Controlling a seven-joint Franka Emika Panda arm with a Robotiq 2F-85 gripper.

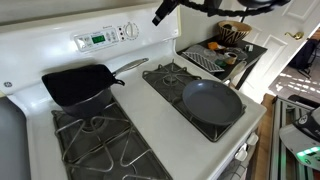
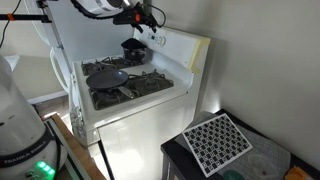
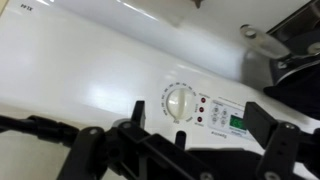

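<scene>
My gripper hangs in the air in front of the stove's back panel, to the right of the control knob. In the wrist view its two dark fingers stand wide apart, open, and nothing shows between them except the panel behind. That view also takes in the knob and the buttons beside a green display. A pot with a black cloth draped over it rests on the back left burner. A dark frying pan lies on the right burners, well below the gripper.
Bare white stovetop runs between the left and right grates. The pot's handle sticks out to the right, along the back panel. Past the stove's right side, a counter holds a striped bowl and an orange item. A white perforated rack lies away from the stove.
</scene>
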